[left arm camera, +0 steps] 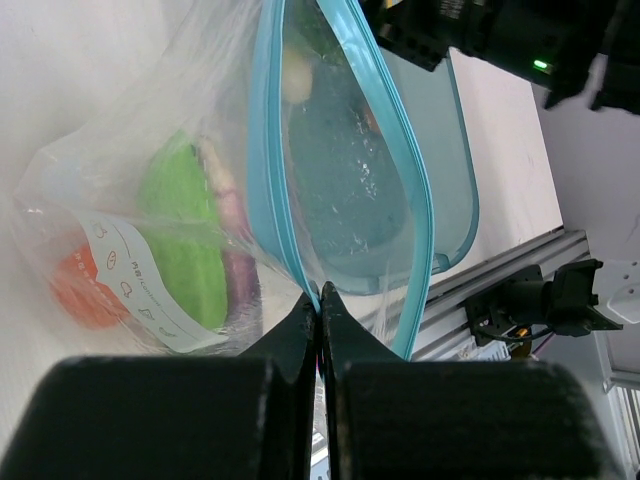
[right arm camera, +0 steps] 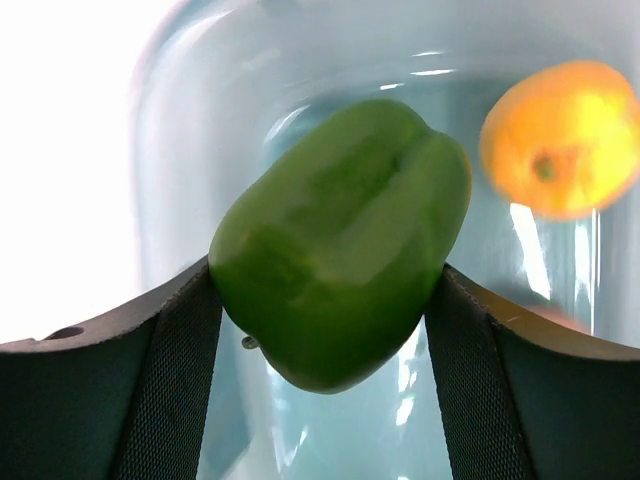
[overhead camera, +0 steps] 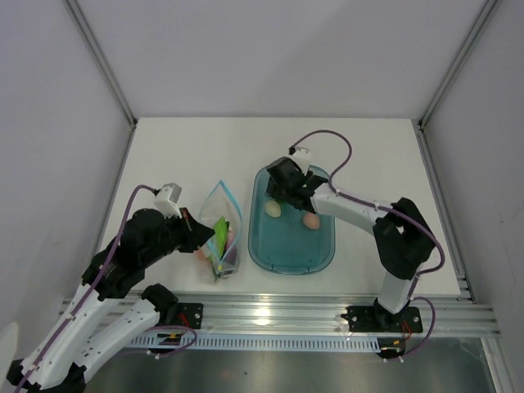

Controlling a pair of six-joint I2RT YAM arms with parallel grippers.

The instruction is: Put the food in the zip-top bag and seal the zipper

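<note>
A green pepper [right arm camera: 335, 240] is clamped between both fingers of my right gripper, above the blue tray [overhead camera: 291, 260]. My left gripper is shut on the blue-edged rim of the clear zip top bag [left arm camera: 265, 150], whose mouth gapes open. Inside the bag lie a green food piece [left arm camera: 185, 235], a pinkish long one [left arm camera: 232, 215] and a red one [left arm camera: 88, 288]. Left in the tray are a pale round piece [overhead camera: 273, 209], an orange-brown one [overhead camera: 311, 221] and an orange-yellow one [right arm camera: 560, 140].
The tray stands just right of the bag on the white table [overhead camera: 180, 139], with only a narrow gap between them. Free table lies behind the bag and to the right of the tray.
</note>
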